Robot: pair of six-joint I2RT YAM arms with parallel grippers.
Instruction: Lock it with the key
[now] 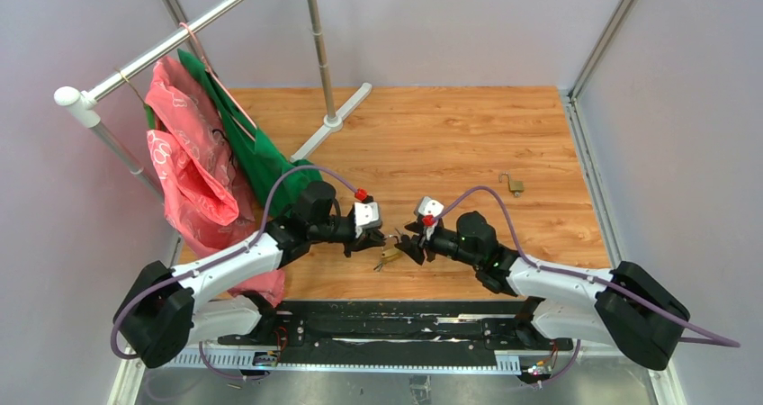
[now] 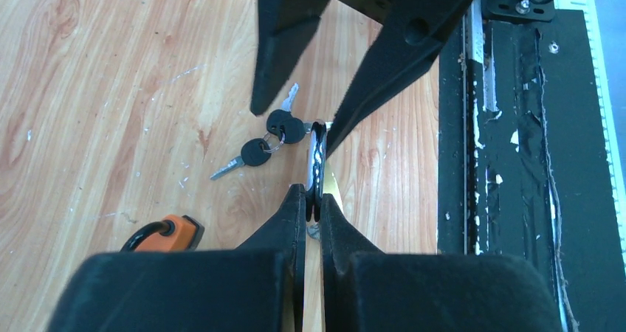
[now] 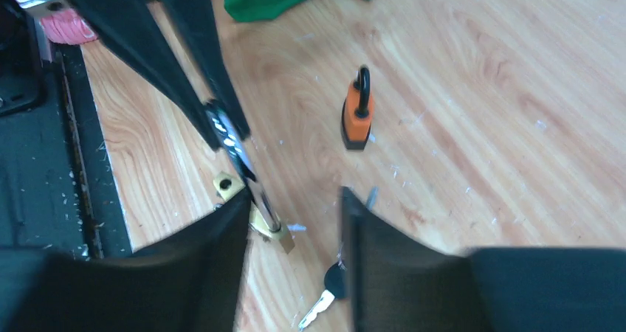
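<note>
A brass padlock (image 1: 390, 255) hangs between the two arms in the top view. My left gripper is shut on its silver shackle (image 2: 317, 162). In the right wrist view the lock's brass body (image 3: 263, 223) hangs below, with one shackle leg in it and an empty hole showing at its other end. Black-headed keys (image 2: 256, 152) on a ring show beyond the shackle; whether one sits in the lock I cannot tell. My right gripper faces the lock with its fingers (image 3: 221, 277) spread and nothing between them.
An orange padlock (image 3: 357, 118) stands on the table behind the lock. A smaller brass padlock with its shackle open (image 1: 516, 187) lies at the right. Red and green cloths hang from a rack (image 1: 207, 18) on the left. The back of the table is clear.
</note>
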